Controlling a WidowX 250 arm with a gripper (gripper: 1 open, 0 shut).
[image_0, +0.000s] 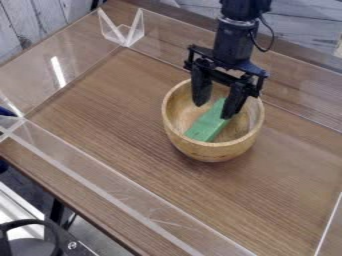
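A round wooden bowl (213, 147) sits right of the table's centre, holding a green oblong object (206, 127). My black gripper (218, 98) reaches down into the bowl from the back, its fingers spread apart above the upper part of the green object. I cannot tell whether either finger touches it; the object's far end is partly hidden by the gripper.
A clear angular container (120, 28) stands at the back left. The wooden table (94, 140) is clear on the left, front and right. A wall runs along the back, and black cables lie at the lower left corner.
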